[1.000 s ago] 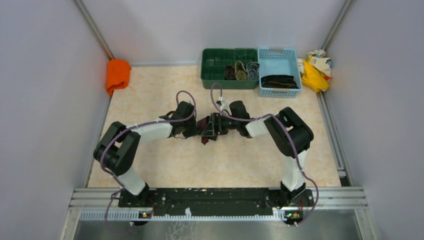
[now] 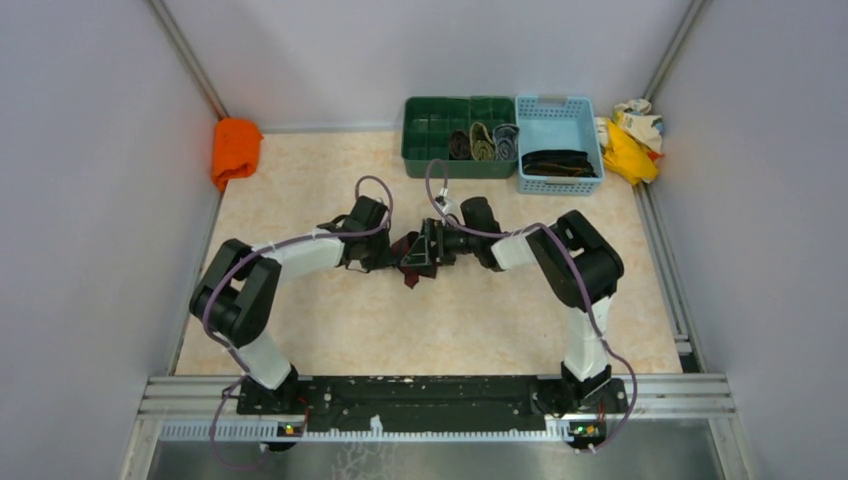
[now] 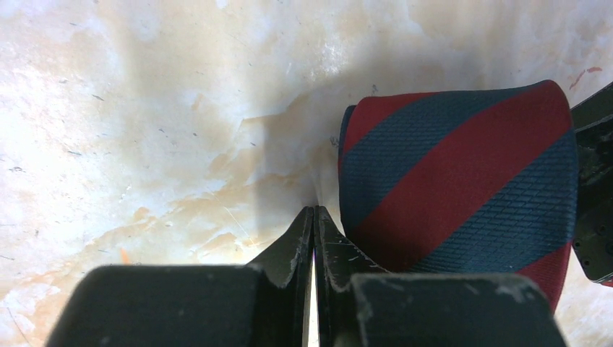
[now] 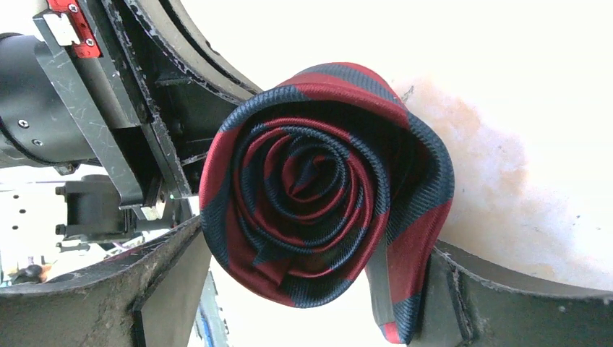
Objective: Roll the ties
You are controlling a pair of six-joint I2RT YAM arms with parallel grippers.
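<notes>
A navy and dark red striped tie is wound into a loose spiral in the right wrist view, its outer layer bulging away and a loose length hanging on the right side. Its striped outer face also fills the right of the left wrist view. My left gripper is shut beside the roll, with nothing visible between its fingertips. Around the roll stands my right gripper, its fingers parted on either side. From above, both grippers meet over the tie, hiding most of it.
Behind the arms, a green divided bin holds several rolled ties. The blue basket beside it contains dark folded ties. An orange cloth lies at back left, yellow packaging at back right. The table front is clear.
Both arms have shifted only slightly. The right gripper sits a little farther back than before; the left gripper stays close to the tie's left side.
</notes>
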